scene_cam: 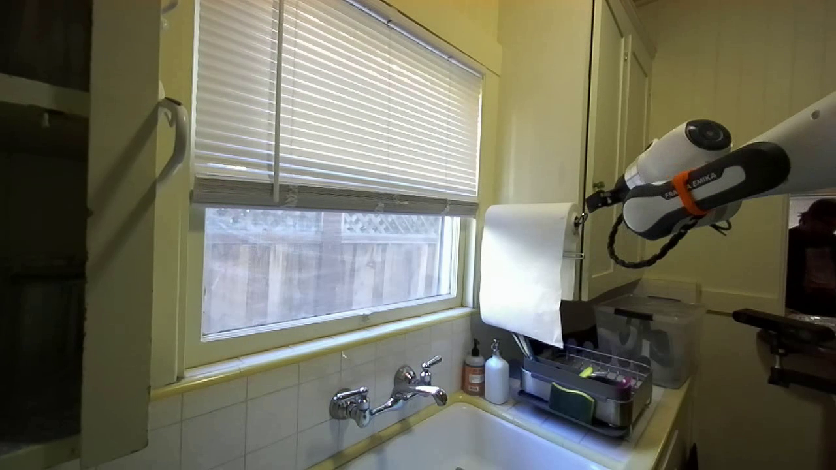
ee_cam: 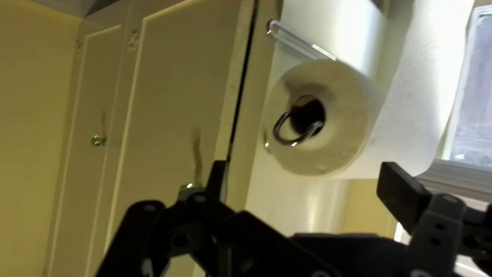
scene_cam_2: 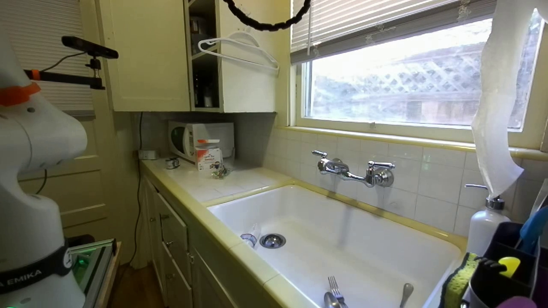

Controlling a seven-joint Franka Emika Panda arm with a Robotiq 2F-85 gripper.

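Observation:
A white paper towel roll [scene_cam: 526, 270] hangs from a wire holder against the side of the upper cabinet, its loose sheet trailing down. In the wrist view the roll's round end [ee_cam: 339, 145] faces me, with the holder's bent wire hook [ee_cam: 295, 141] at its dark core. My gripper is open, the fingers wide apart and nothing between them. The roll's end lies ahead of the gap, apart from both fingers as far as shows. From outside, the gripper [scene_cam: 597, 200] is beside the roll's right end, near the cabinet doors.
The cabinet door [scene_cam: 615, 141] stands close by the arm. Below are a dish rack [scene_cam: 588, 391], a clear plastic bin [scene_cam: 666, 341] and soap bottles, including a white pump bottle [scene_cam: 497, 376]. The sink [scene_cam_2: 354, 231] holds some cutlery. A window lies left of the roll.

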